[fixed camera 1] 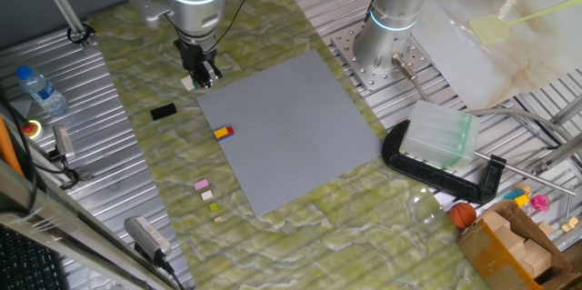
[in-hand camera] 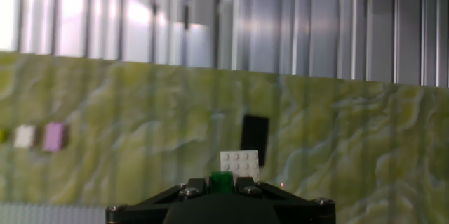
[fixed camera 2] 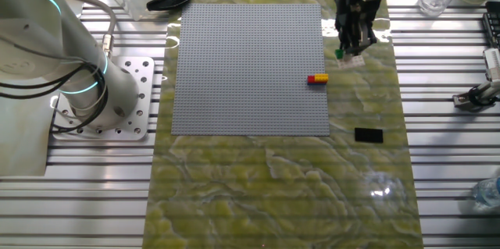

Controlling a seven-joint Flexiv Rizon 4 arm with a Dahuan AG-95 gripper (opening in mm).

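My gripper is shut on a small green brick (in-hand camera: pixel 222 178), which shows between its fingertips in the wrist view. Just beyond the green brick lies a white studded plate (in-hand camera: pixel 240 161), partly covered by the gripper in that view. From exterior view 2, the gripper (fixed camera 2: pixel 356 49) hangs low off the baseplate's edge, with the white plate (fixed camera 2: pixel 351 61) beneath it. Whether the green brick touches the white plate, I cannot tell. The large grey baseplate (fixed camera 1: pixel 291 135) carries a yellow and red brick piece (fixed camera 1: pixel 224 133) at its edge.
A flat black piece (fixed camera 2: pixel 369 135) lies on the green marbled mat. Pink (fixed camera 1: pixel 201 185), white (fixed camera 1: pixel 206 195) and lime (fixed camera 1: pixel 214 207) bricks sit in a row on the mat. A black clamp (fixed camera 1: pixel 446 176) stands past the baseplate's opposite side. Most of the baseplate is bare.
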